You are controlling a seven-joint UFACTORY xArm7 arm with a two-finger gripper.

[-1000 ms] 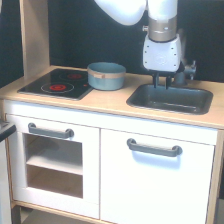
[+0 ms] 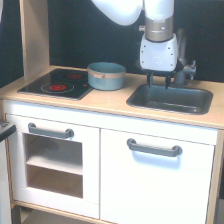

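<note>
My gripper (image 2: 159, 81), white with dark fingers (image 2: 150, 79), points down above the back edge of the dark sink (image 2: 170, 98) near the faucet (image 2: 185, 70). Its two fingers stand apart, and I see nothing between them. A blue-grey pot (image 2: 107, 77) sits to the left of the gripper, on the counter at the right edge of the black stovetop (image 2: 60, 83). Open space separates the pot from the gripper.
Below the counter (image 2: 118, 106) are a compartment (image 2: 54, 165) with a shelf showing and a shut white cabinet door (image 2: 152, 185) with a grey handle (image 2: 154, 148). A white panel (image 2: 4, 180) shows at the left edge.
My gripper has shifted a little to the left. The pot, sink and cabinet fronts look unchanged.
</note>
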